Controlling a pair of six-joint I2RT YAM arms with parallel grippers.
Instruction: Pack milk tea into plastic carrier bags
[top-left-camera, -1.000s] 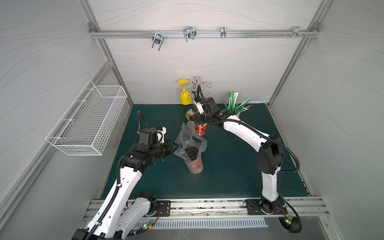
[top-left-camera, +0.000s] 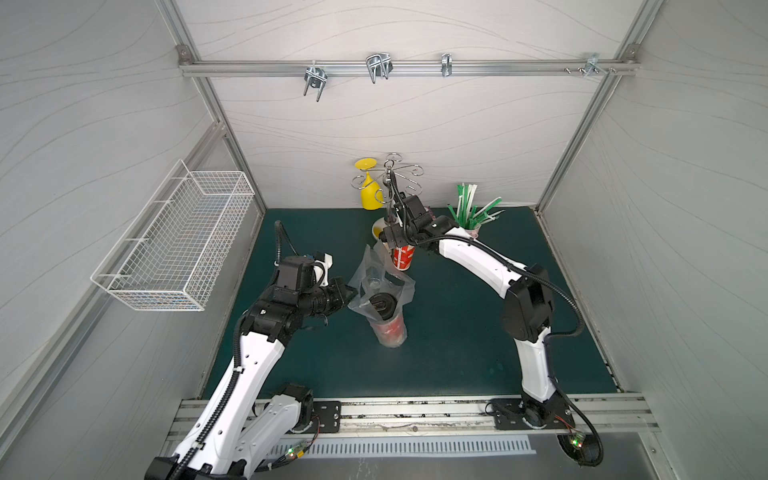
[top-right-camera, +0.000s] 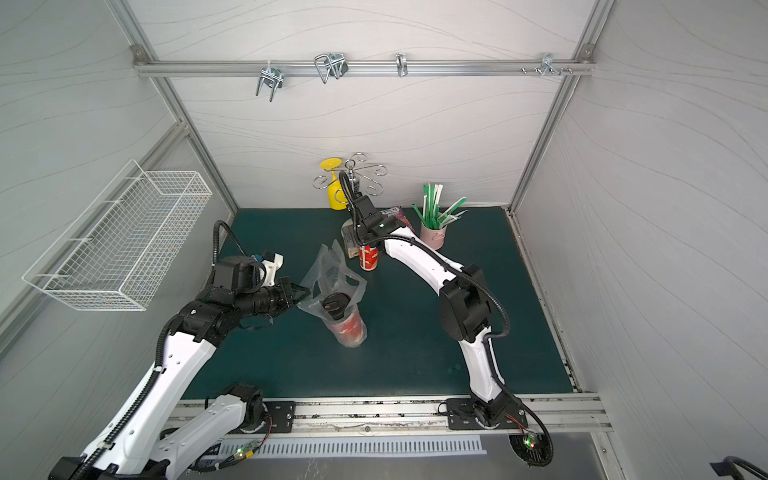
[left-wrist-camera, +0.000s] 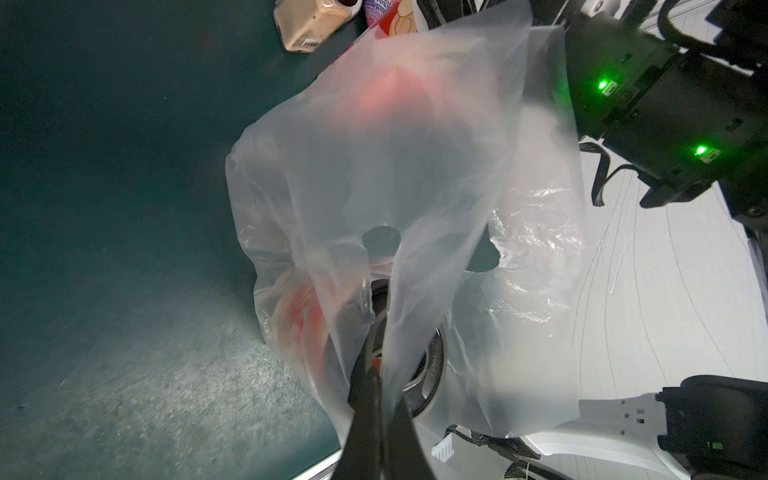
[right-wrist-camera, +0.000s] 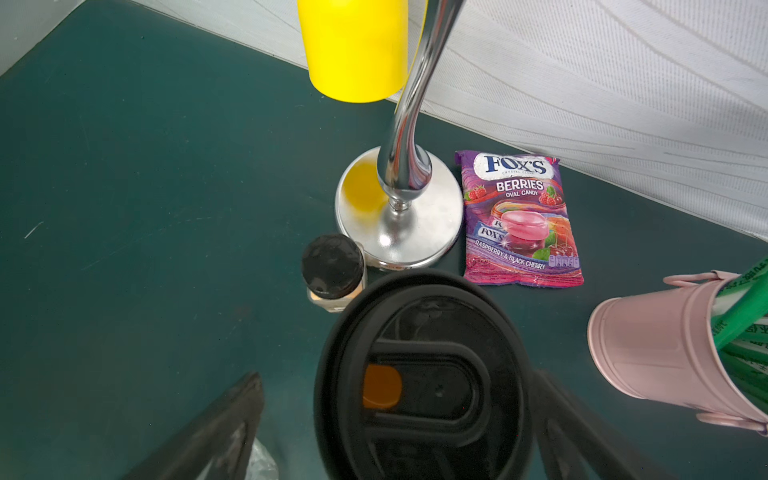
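Note:
A translucent plastic bag (top-left-camera: 366, 276) stands open on the table around a red-patterned cup (top-left-camera: 389, 329) with a black lid (top-left-camera: 384, 304). My left gripper is shut on the bag's film at its left edge. A second red cup (top-left-camera: 403, 257) stands farther back, partly hidden by my right arm in the top left view. Its black lid (right-wrist-camera: 424, 384) fills the lower middle of the right wrist view. My right gripper is open, one finger on each side of that lid; the left finger is clearly apart from it.
Behind the second cup are a small black-capped bottle (right-wrist-camera: 333, 268), a metal stand (right-wrist-camera: 400, 240), a purple candy packet (right-wrist-camera: 521, 220) and a yellow goblet hanging upside down on the stand. A pink bucket of straws (right-wrist-camera: 656, 344) stands to the right. The table's right front is clear.
My right arm has shifted slightly, its elbow moving left and its gripper turning a little near the rear cup. The left arm and bag look unchanged.

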